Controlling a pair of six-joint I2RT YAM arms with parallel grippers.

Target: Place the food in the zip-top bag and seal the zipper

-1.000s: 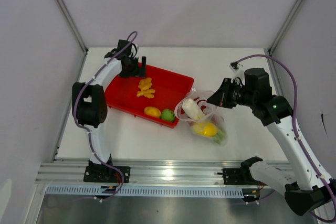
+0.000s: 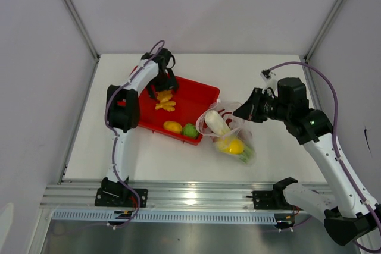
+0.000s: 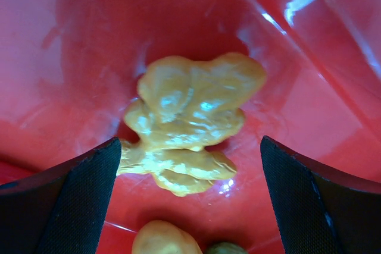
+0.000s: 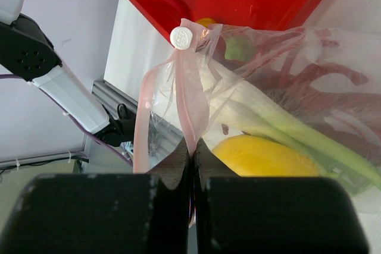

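Note:
In the red tray [image 2: 196, 99], my left gripper hangs open over two knobbly yellow ginger-like pieces [image 3: 187, 108], one pad on either side. A yellow oval food [image 2: 172, 127] and a green round one [image 2: 190, 131] lie at the tray's near edge. The clear zip top bag [image 2: 238, 153] holds a pale leafy stalk [image 4: 268, 117] and a larger yellow item [image 4: 262, 157]. My right gripper is shut at the bag's pink zipper edge [image 4: 190, 99]; whether film is between its fingertips is hard to tell.
The bag sits right of the tray on the white table [image 2: 268, 165]. Free table shows behind the tray, to the right of the bag and along the front. Walls enclose the back and sides.
My left gripper has moved right, from the tray's back left corner to over the ginger-like pieces. The right arm and the bag look almost unchanged.

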